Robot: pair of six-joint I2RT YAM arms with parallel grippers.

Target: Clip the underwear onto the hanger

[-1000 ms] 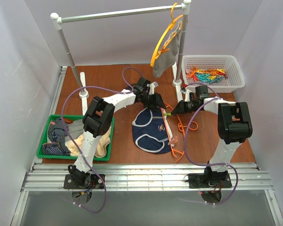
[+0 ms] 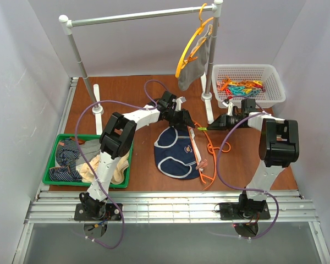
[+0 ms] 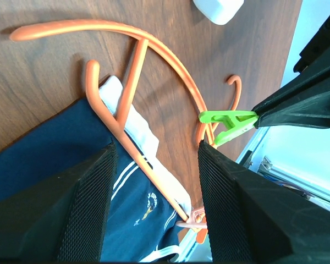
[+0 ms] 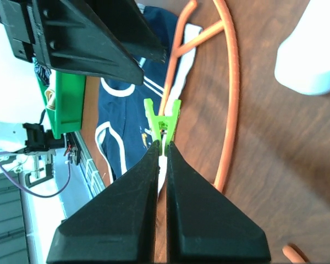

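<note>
Navy underwear with white trim (image 2: pixel 172 154) lies on the table, an orange hanger (image 2: pixel 210 147) across its right side; a pink clip (image 3: pixel 193 223) sits at the waistband's near end. My left gripper stands open just above the underwear's upper right part, nothing between its fingers. My right gripper is shut on a green clothespin (image 4: pixel 163 121), held to the right of the waistband, over the hanger's curved right arm in the top view.
A green bin (image 2: pixel 49 176) of clothes is at the left, a white basket (image 2: pixel 272 93) of clips at back right. A rack (image 2: pixel 126 16) holds a yellow hanger with grey cloth.
My right gripper has moved to the right with the green clothespin, away from the waistband. The left arm looks still.
</note>
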